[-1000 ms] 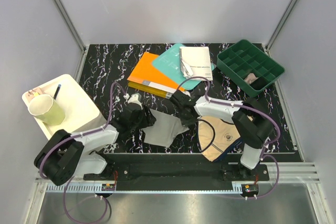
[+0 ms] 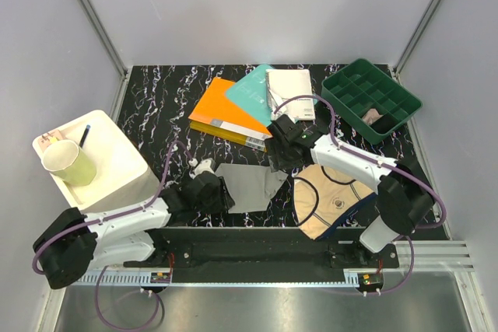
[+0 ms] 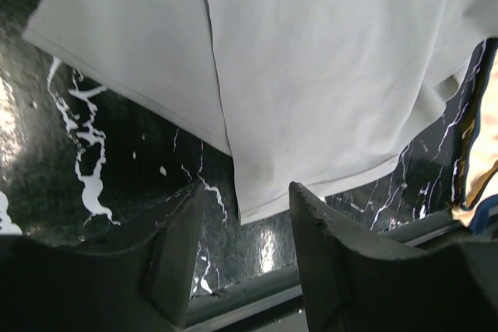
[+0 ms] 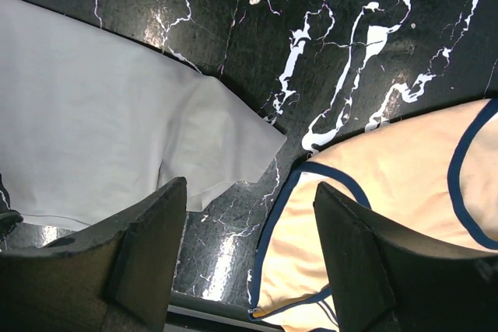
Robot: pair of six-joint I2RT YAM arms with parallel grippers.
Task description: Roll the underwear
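The grey underwear (image 2: 247, 188) lies mostly flat on the dark marbled table, its right part folded over and a little wrinkled. My left gripper (image 2: 227, 201) is at its lower left edge. In the left wrist view, a cloth corner (image 3: 250, 206) shows in the gap between the parted fingers of my left gripper; whether they touch it I cannot tell. My right gripper (image 2: 277, 161) is over the cloth's upper right corner in the top view. The right wrist view has my right gripper wide open and empty, with the folded grey end (image 4: 222, 141) beyond its fingers.
A peach cloth with navy trim (image 2: 331, 200) lies close on the right. Behind are an orange book (image 2: 222, 106), a teal folder (image 2: 253, 92) and a notebook (image 2: 292, 87). A green divided box (image 2: 362, 87) stands back right, a white bin (image 2: 117, 153) at left.
My left gripper has moved toward the table's front edge, along the cloth's left side. My right gripper has come away from the cloth's right end, backward. The cloth's lower edge lies straighter.
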